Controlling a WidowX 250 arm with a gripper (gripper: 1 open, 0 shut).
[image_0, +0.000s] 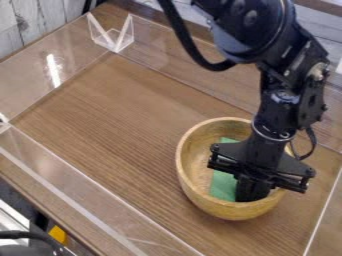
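Observation:
A wooden bowl sits at the right part of the wooden table. Inside it lies a green object, partly hidden under my gripper. The gripper reaches down into the bowl at its right side; its fingertips are dark and crowded, so whether anything is between them is hard to see.
The table is mostly clear to the left and behind the bowl. A small clear V-shaped plastic piece stands at the back left, near clear edge panels. Cables lie below the front left edge.

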